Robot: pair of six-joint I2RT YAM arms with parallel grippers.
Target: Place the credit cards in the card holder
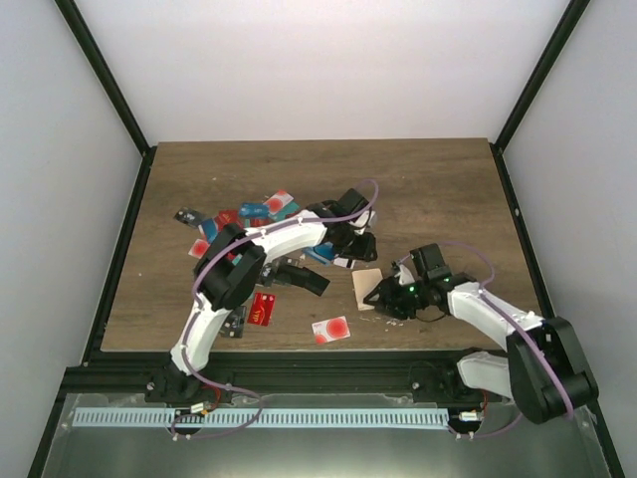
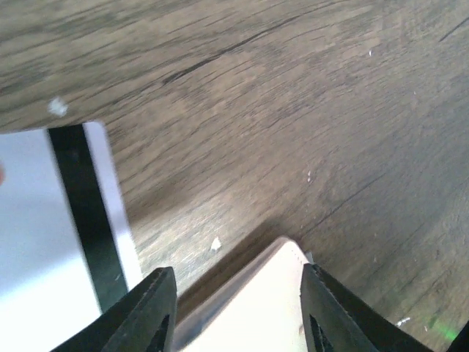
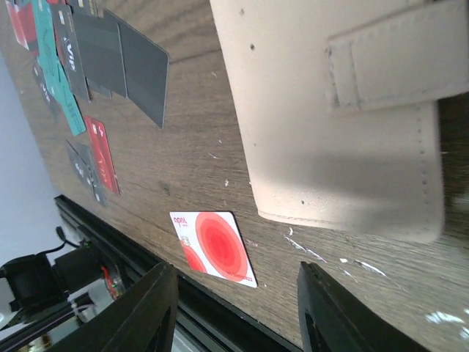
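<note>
The beige card holder (image 1: 366, 285) lies on the wooden table, its strap (image 3: 403, 62) showing in the right wrist view. My right gripper (image 1: 376, 296) is at the holder's right side; its fingers (image 3: 155, 312) stand apart with bare table between them. Just above the holder in the top view is my left gripper (image 1: 364, 251), its fingers (image 2: 150, 312) apart. The holder's rounded corner (image 2: 275, 268) shows between them; whether they touch it cannot be told. A white card with a black stripe (image 2: 44, 227) lies left of it. A red-circle card (image 3: 216, 246) lies nearer the front edge.
Several overlapping cards cover the left of the table, among them a red card (image 1: 261, 309), a dark card (image 1: 304, 278) and a blue card (image 1: 254, 210). My left arm hides part of them. The back and right of the table are clear.
</note>
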